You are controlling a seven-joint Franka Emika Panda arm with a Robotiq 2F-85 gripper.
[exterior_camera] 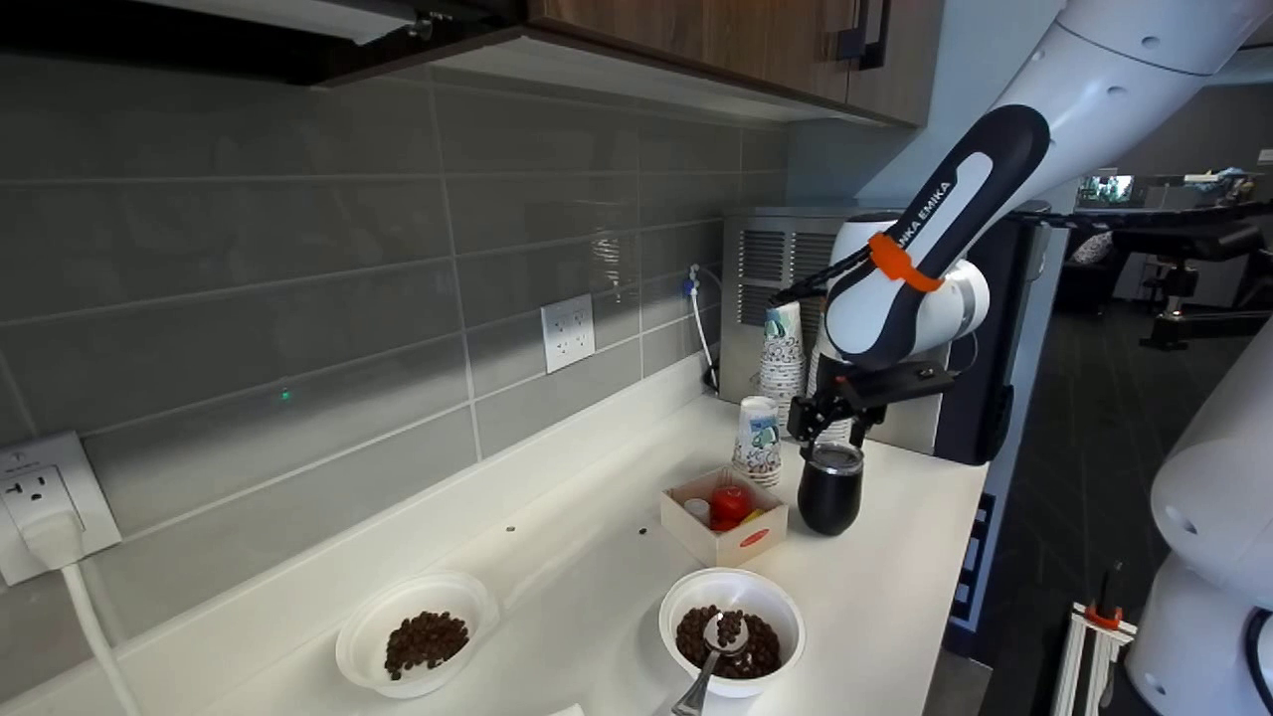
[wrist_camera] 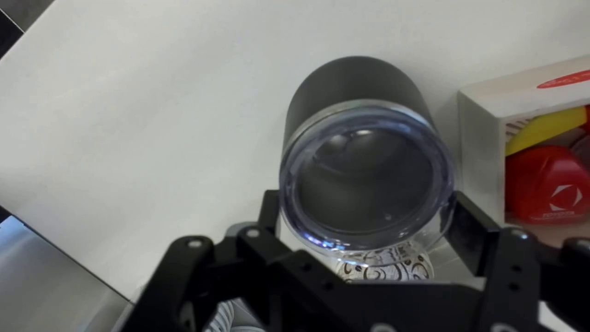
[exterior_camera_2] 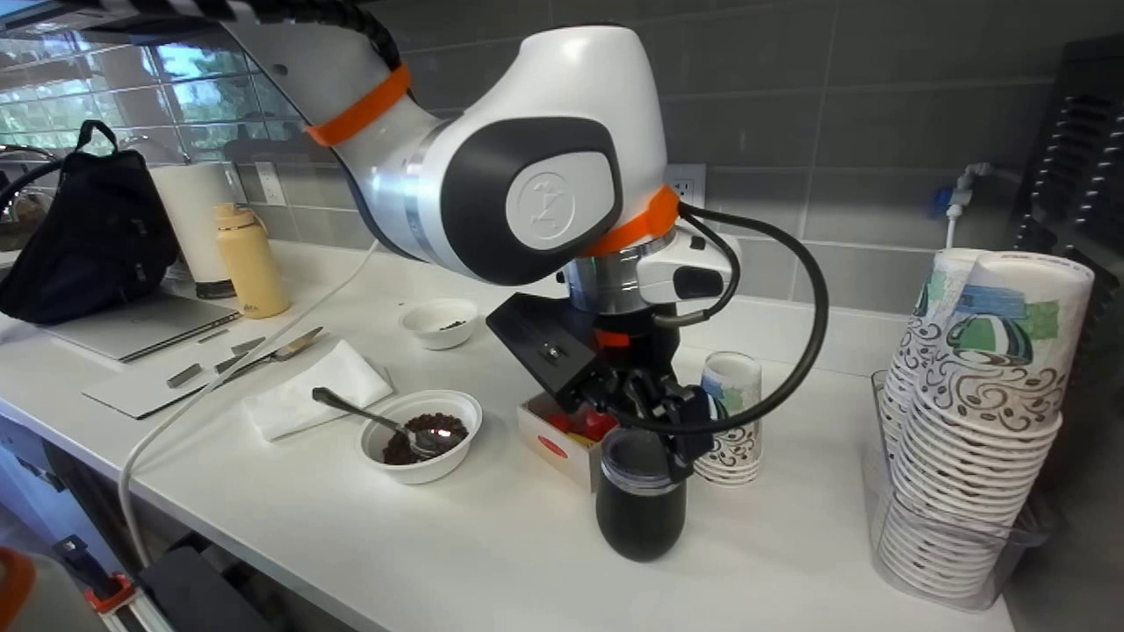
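A black tumbler [exterior_camera: 830, 495] with a clear lid stands upright on the white counter, beside the small box. In the wrist view, the tumbler's lid [wrist_camera: 365, 177] fills the space between the fingers of my gripper. The gripper is open, one finger on either side of the lid; whether either finger touches it, I cannot tell. From the second exterior view, the gripper [exterior_camera_2: 644, 442] reaches down over the top of the tumbler [exterior_camera_2: 640, 516], hiding part of its lid.
Close to the tumbler is an open box [exterior_camera: 722, 537] holding red and yellow items. Paper cups [exterior_camera: 758, 442] are stacked behind; taller stacks [exterior_camera_2: 959, 442] stand farther right. Two white bowls [exterior_camera: 733, 585] [exterior_camera_2: 440, 321] hold dark beans, one with a spoon. The counter's front is clear near the tumbler.
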